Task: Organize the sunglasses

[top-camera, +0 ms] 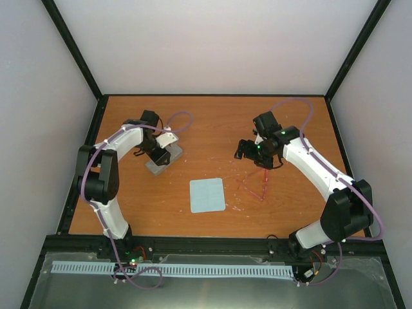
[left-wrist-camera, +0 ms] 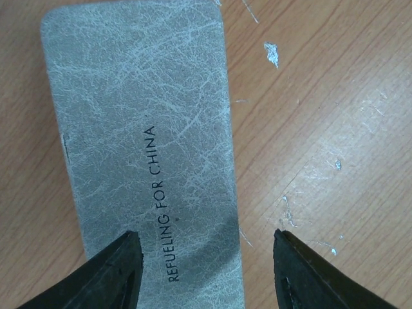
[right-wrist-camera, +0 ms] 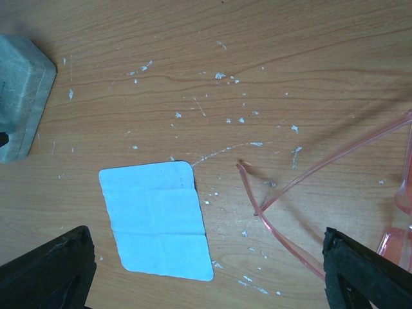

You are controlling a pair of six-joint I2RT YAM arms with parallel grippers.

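Observation:
A grey sunglasses case printed "REFUELING FOR CHINA" lies on the table at left. My left gripper hangs open over it, with nothing between its fingers; its right finger is over bare wood beside the case. A pale blue cloth lies flat at front centre. Pink sunglasses with crossed temples lie right of the cloth, partly cut off in the right wrist view. My right gripper is open above that area, holding nothing.
The wooden table is clear in the back middle. Walls surround it at the back and both sides. Purple cables loop over both arms.

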